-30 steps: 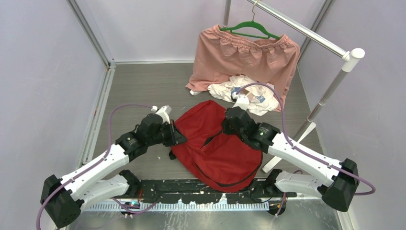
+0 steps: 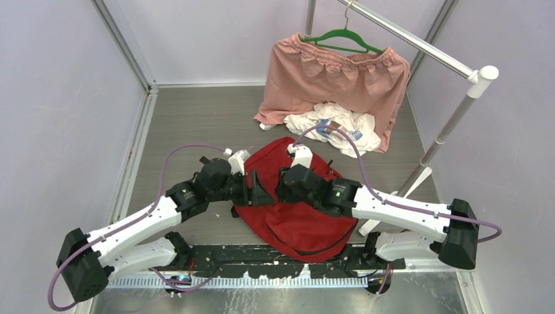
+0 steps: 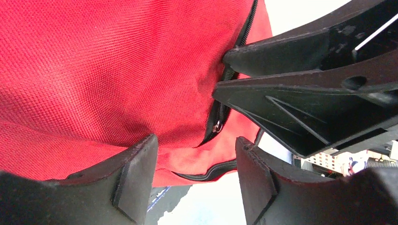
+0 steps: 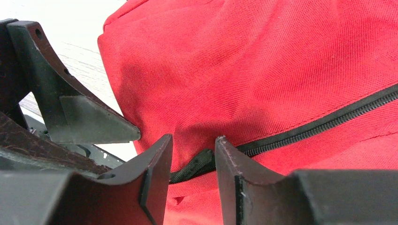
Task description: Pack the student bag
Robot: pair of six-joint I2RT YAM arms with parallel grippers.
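Note:
A red backpack [image 2: 307, 232] lies on the floor at the front centre, beneath both grippers. My left gripper is open over the red fabric; a black zipper [image 3: 218, 112] with a metal pull runs just beyond it, and the right gripper's dark fingers reach across from the right of that view. My right gripper is open, low over the bag, with a zipper [image 4: 319, 126] and a black tab between or just beneath its fingertips. The two grippers are close together, nearly meeting in the top view.
Behind the bag, pink clothing [image 2: 334, 75] hangs on a green hanger from a metal rack [image 2: 432, 150] at the right, with crumpled white cloth [image 2: 301, 122] below it. The floor left of the bag is clear.
The right gripper has moved left and toward the front over the bag. The left gripper has moved slightly right and now stands open, close to the right one.

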